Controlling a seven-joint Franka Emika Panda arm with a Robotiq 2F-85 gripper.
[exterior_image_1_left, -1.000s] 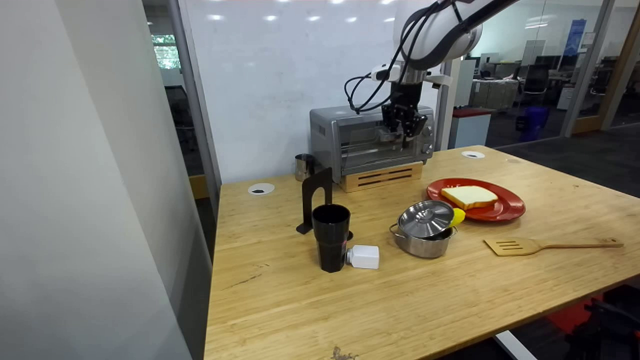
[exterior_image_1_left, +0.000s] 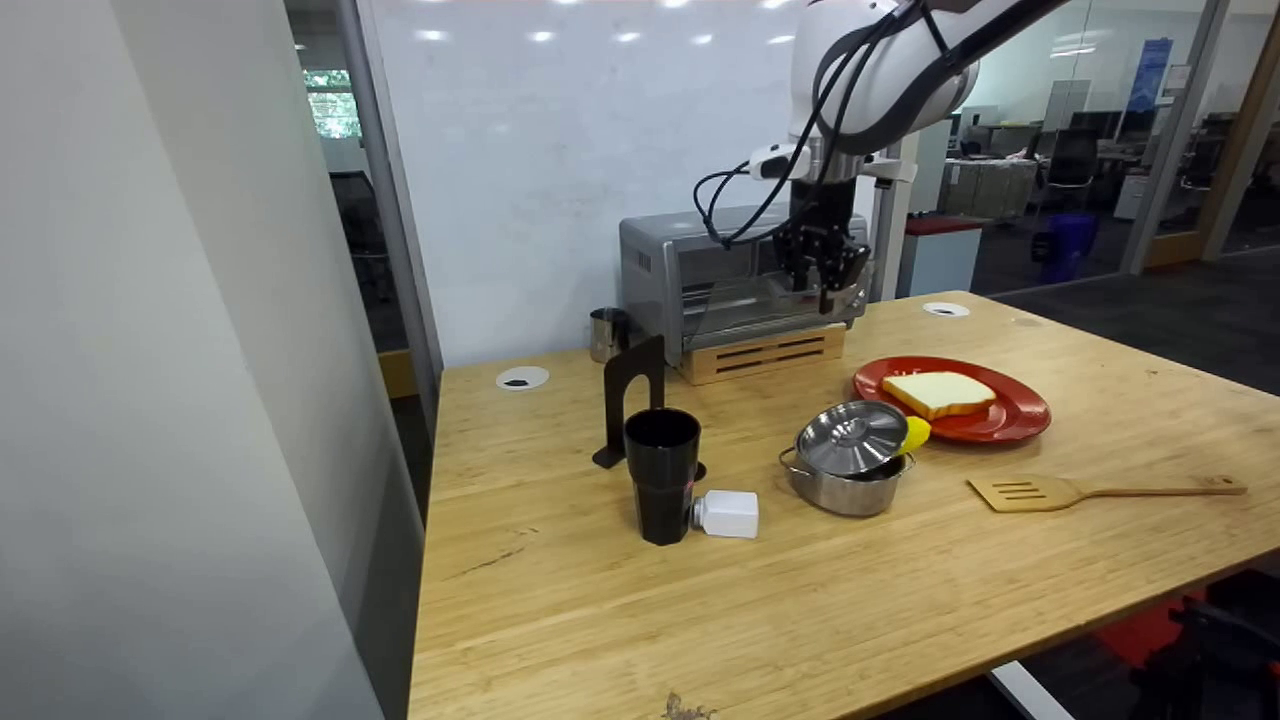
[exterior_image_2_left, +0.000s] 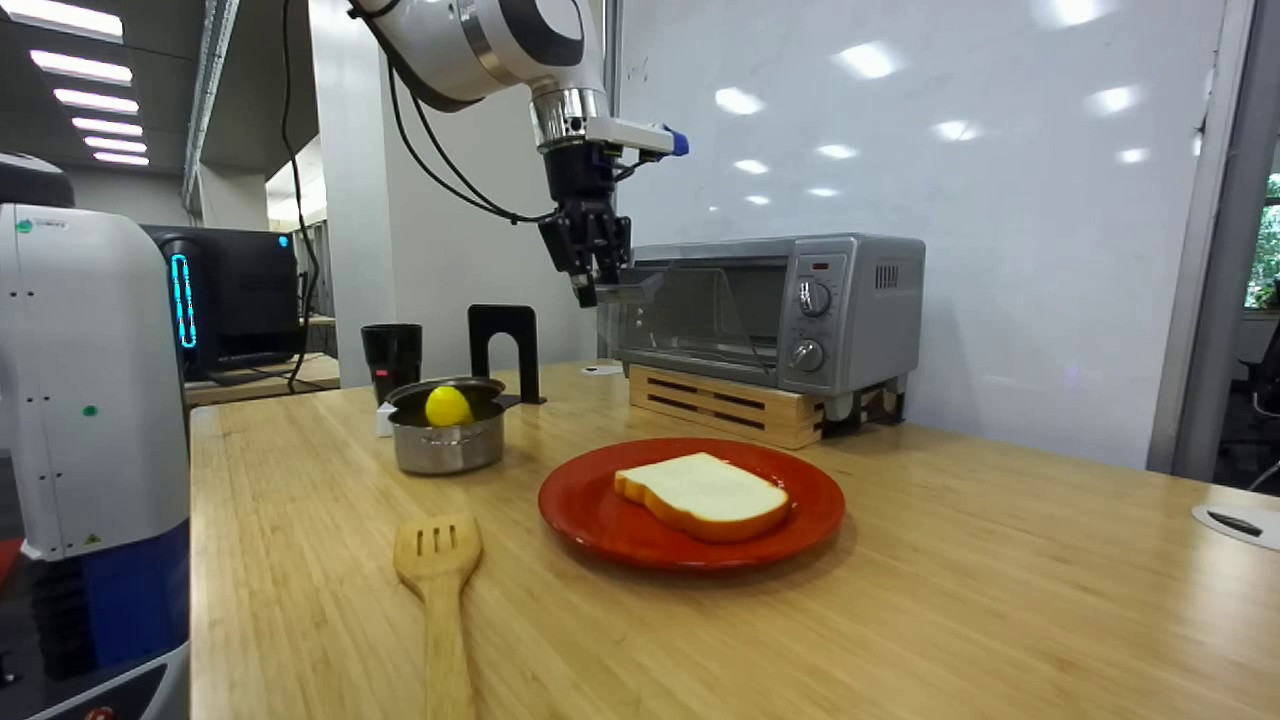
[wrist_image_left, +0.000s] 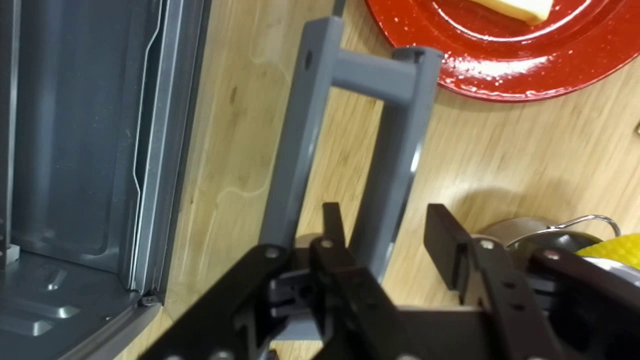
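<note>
The grey toaster oven (exterior_image_2_left: 882, 300) stands against the whiteboard with its glass door (exterior_image_2_left: 690, 314) tilted partway out. In the wrist view, the grey door handle (wrist_image_left: 393, 156) runs lengthwise beside the door's top edge (wrist_image_left: 306, 120). My gripper is at this handle, fingers apart. One finger (wrist_image_left: 333, 222) shows in the gap between door edge and handle, the other finger (wrist_image_left: 444, 240) beyond the handle's outer side. Whether either touches the bar cannot be told. From outside, the gripper (exterior_image_1_left: 825, 300) hangs pointing down at the oven front.
A red plate (exterior_image_1_left: 1020, 414) with a bread slice (exterior_image_1_left: 939, 394) lies before the oven. Nearby are a steel pot (exterior_image_1_left: 846, 492), its tilted lid (exterior_image_1_left: 852, 438), a yellow object (exterior_image_1_left: 917, 434), a wooden spatula (exterior_image_1_left: 1032, 492), a black cup (exterior_image_1_left: 662, 480) and a white bottle (exterior_image_1_left: 729, 514).
The oven door has swung outward and down from a more closed position. My arm has shifted slightly to the right and lower in exterior view 1. Items on the table look unmoved.
</note>
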